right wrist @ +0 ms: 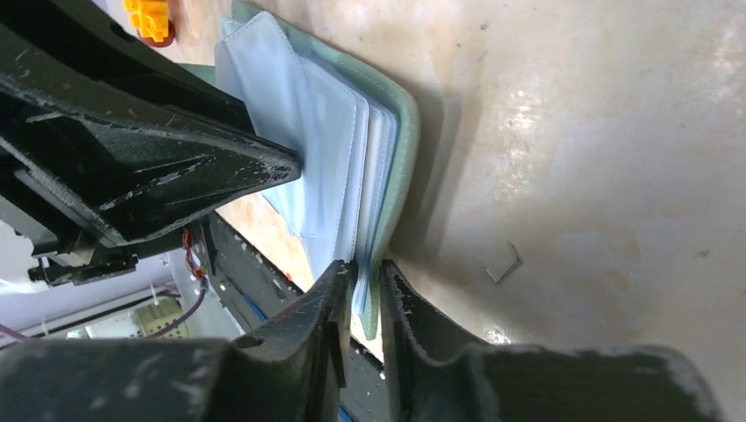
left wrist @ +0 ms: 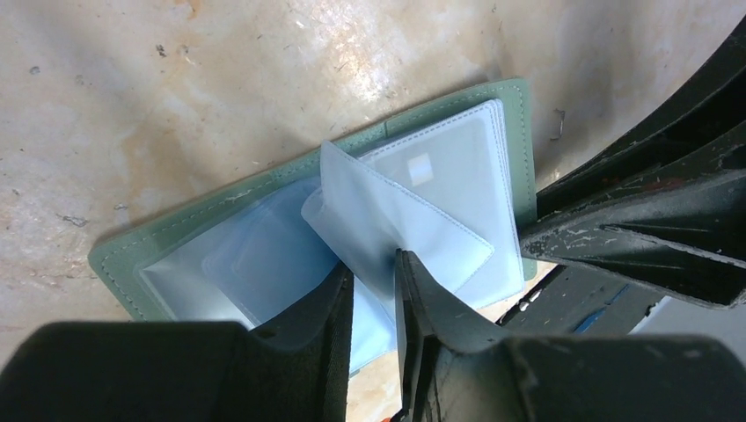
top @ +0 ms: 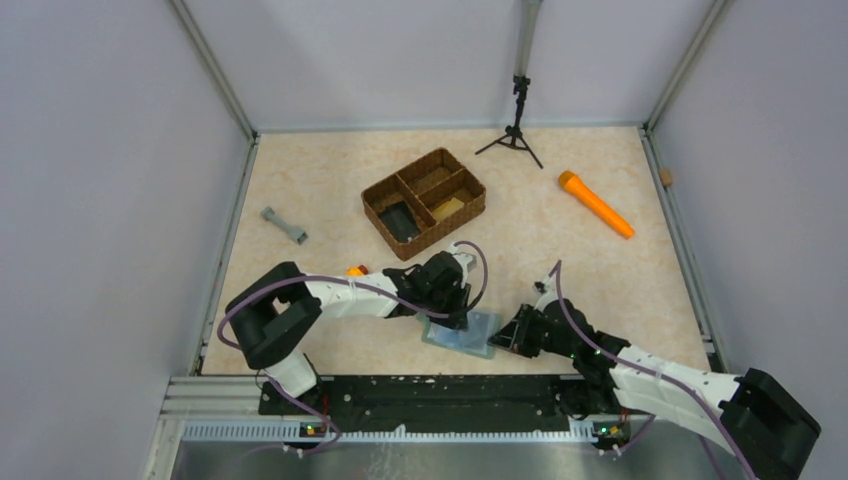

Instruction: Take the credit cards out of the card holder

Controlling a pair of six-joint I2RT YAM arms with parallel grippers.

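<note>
The card holder [top: 462,338], green with translucent blue-white sleeves, lies near the table's front edge, its cover [left wrist: 132,255] spread flat. My left gripper is shut on one of the clear sleeves [left wrist: 396,211], which is folded up diagonally over the others. At the holder's right end, my right gripper has its fingertips close together round the edge of the green cover and sleeve stack [right wrist: 387,176]; how firmly it is shut on them is hard to tell. I cannot make out separate cards among the sleeves.
A wicker basket [top: 410,186] with compartments stands behind the holder. An orange microphone-like object [top: 597,205] lies at the back right, a grey tool [top: 284,225] at the left, and a small yellow-red toy [top: 356,270] behind my left arm. The back right table is largely clear.
</note>
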